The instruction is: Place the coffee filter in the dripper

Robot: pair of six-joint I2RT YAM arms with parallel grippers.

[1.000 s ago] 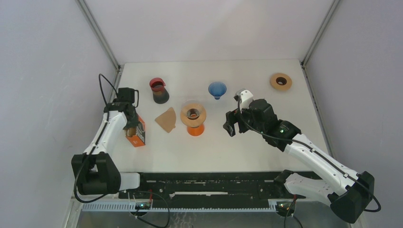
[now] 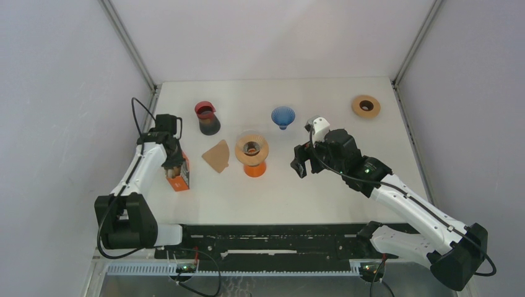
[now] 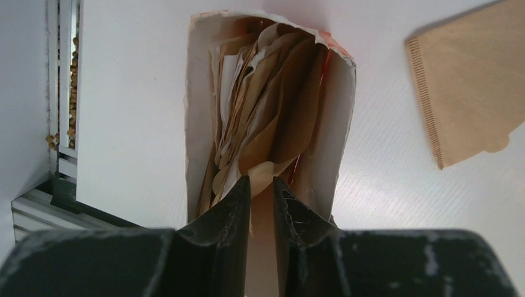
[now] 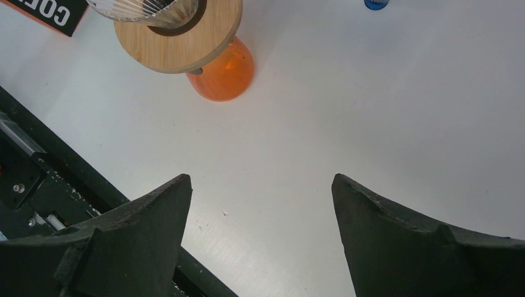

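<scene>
Inside an open orange and white box (image 3: 199, 111), brown and white paper coffee filters (image 3: 282, 102) stand packed upright. At the box's near end my left gripper is open by a narrow gap, its fingertips reaching over the filters; a tan filter edge shows between and behind the tips, but a grip on it does not show. One flat brown filter (image 2: 217, 156) lies on the table right of the box. A clear dripper (image 2: 251, 148) with a wooden collar (image 4: 179, 52) sits on an orange-based stand (image 4: 224, 71). My right gripper hangs wide open and empty over bare table.
A dark jug with a red top (image 2: 207, 117) stands behind the flat filter. A blue ribbed cone (image 2: 283, 116) sits at the back middle, and a loose wooden ring (image 2: 366, 106) lies at the back right. The front middle of the table is clear.
The left arm has shifted slightly to the right at the box, and the box's near opening looks a little different, with more tan paper showing. The right arm and other objects look unmoved.
</scene>
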